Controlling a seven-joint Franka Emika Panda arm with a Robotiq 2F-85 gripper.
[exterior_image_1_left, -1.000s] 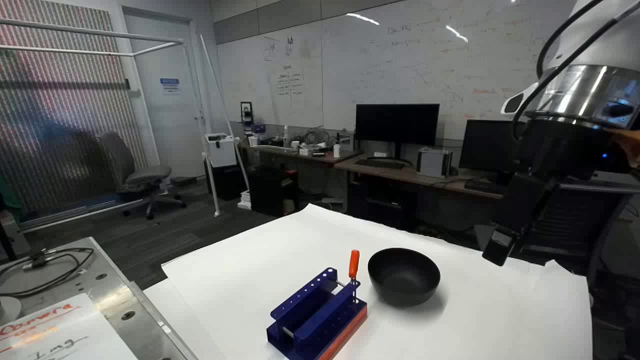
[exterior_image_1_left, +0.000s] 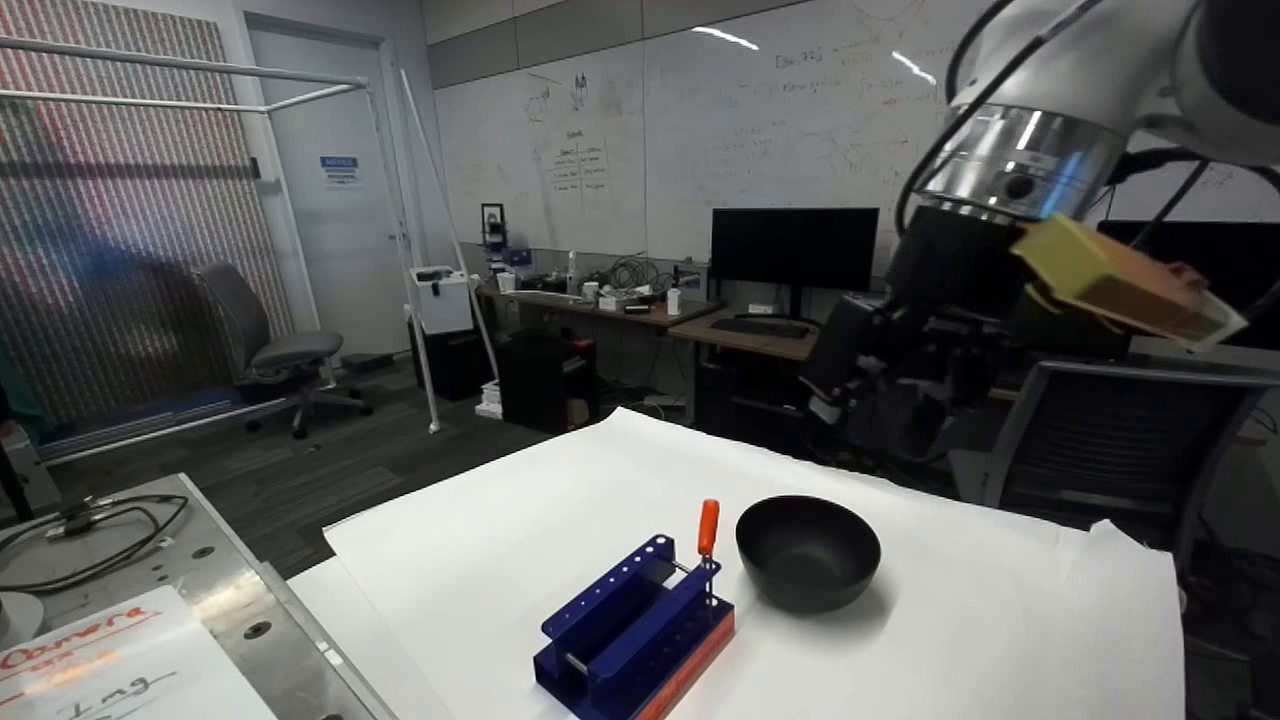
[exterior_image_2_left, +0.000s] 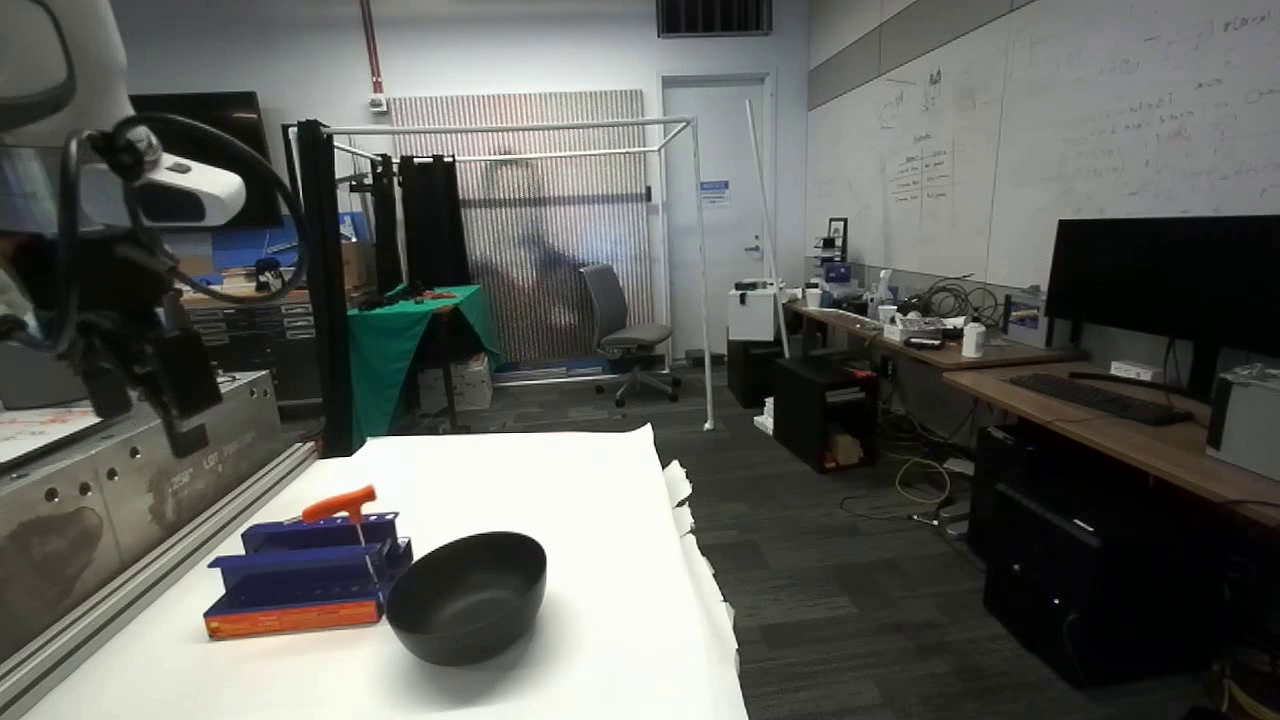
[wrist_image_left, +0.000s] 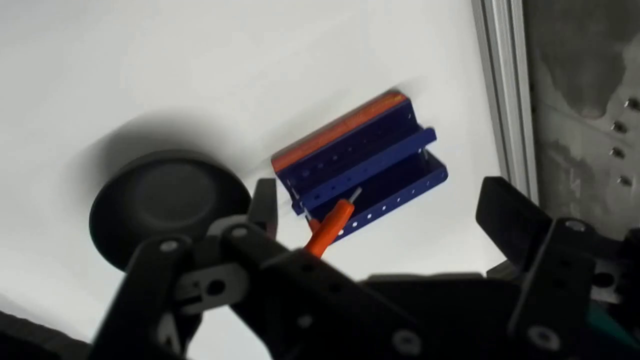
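Note:
On the white tabletop sits a dark blue holder (exterior_image_1_left: 624, 630) with holes along its rails and an orange strip down one side. An orange-handled tool (exterior_image_1_left: 708, 528) stands in it, its thin shaft going down at one end. Close beside the holder is an empty black bowl (exterior_image_1_left: 810, 554). My gripper is open, its fingers wide apart with nothing held. It hangs well above the table; in the wrist view the holder (wrist_image_left: 363, 165) and orange handle (wrist_image_left: 330, 228) appear between the fingers, far below, with the bowl (wrist_image_left: 171, 198) at the left.
A metal bench (exterior_image_2_left: 132, 492) with a rail borders one side of the table. Bare white table surface (exterior_image_1_left: 1020, 624) lies around the bowl and holder. A chair (exterior_image_1_left: 1110, 444) and desks with monitors (exterior_image_1_left: 794, 254) stand beyond the table.
The arm has swung left and upward in exterior view 1, and the gripper has turned. Holder, orange tool and bowl are where they were.

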